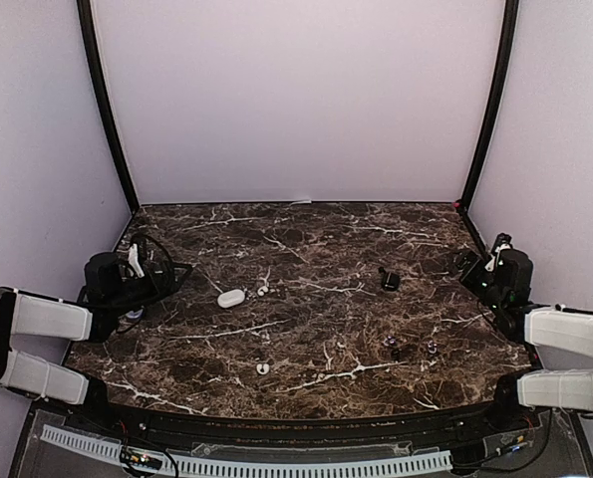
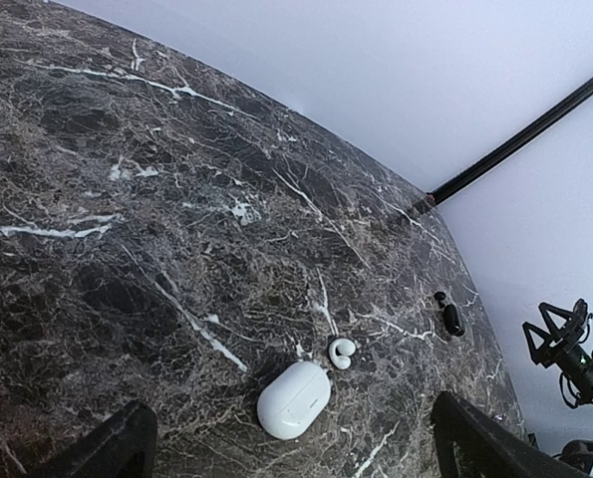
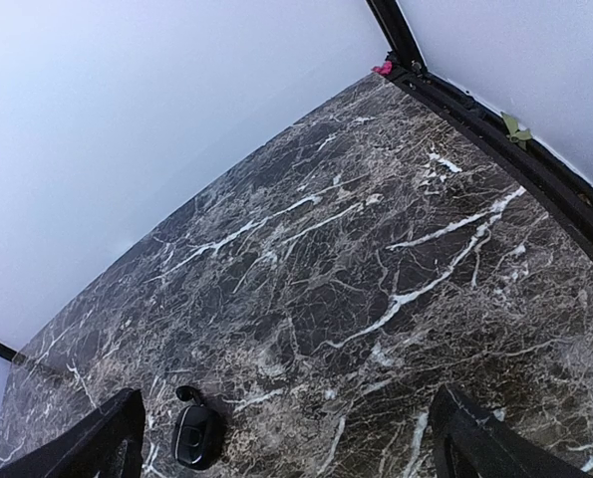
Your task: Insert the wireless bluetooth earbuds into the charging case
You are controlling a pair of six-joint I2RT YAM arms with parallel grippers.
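Left of the table's middle in the top view lies a closed white charging case [image 1: 231,298], with a small white earbud [image 1: 263,290] just right of it. Another white piece [image 1: 263,368] lies nearer the front. To the right rests a black case [image 1: 390,283] with a small black piece [image 1: 382,270] behind it. My left gripper [image 1: 179,277] stands open at the left side, apart from the white case [image 2: 294,400]. At the right side, my right gripper [image 1: 466,266] is open too, its fingers [image 3: 480,443] empty and clear of the black case [image 3: 197,435].
Small dark pieces [image 1: 391,342], too small to make out, lie at the front right of the marbled table [image 1: 306,239]. The back of the table is bare. White walls [image 1: 306,100] enclose it behind and at the sides.
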